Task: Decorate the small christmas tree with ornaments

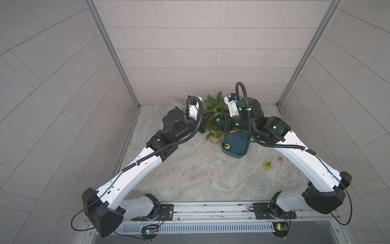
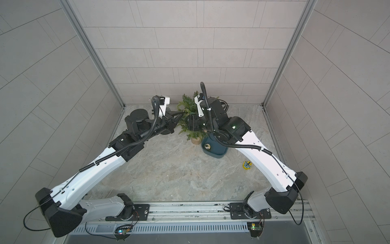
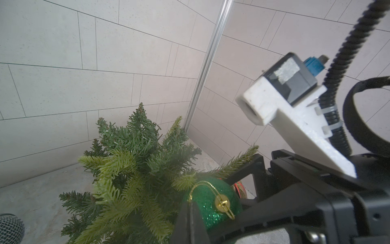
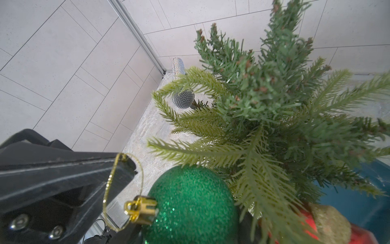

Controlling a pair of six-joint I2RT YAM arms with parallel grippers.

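A glittery green ball [image 4: 191, 207] sits against the front branches of the small tree [image 4: 260, 122]. My right gripper [image 1: 222, 122] has its fingers around the ball; how firmly they touch it is hard to make out. From the ball's gold cap a thin gold loop [image 4: 108, 189] reaches to the tip of my left gripper. That gripper is shut at the tree's left side. The loop passes at its fingertips, but whether it is pinched or only hooked there does not show.
A blue tray [image 1: 239, 153] with a gold ball [image 1: 227, 146] stands right of the tree. A red ornament [image 4: 361, 233] shows behind the branches. A yellow ornament [image 1: 267, 164] and a gold bell [image 1: 280, 159] lie at right. A microphone [image 4: 182, 97] is behind left.
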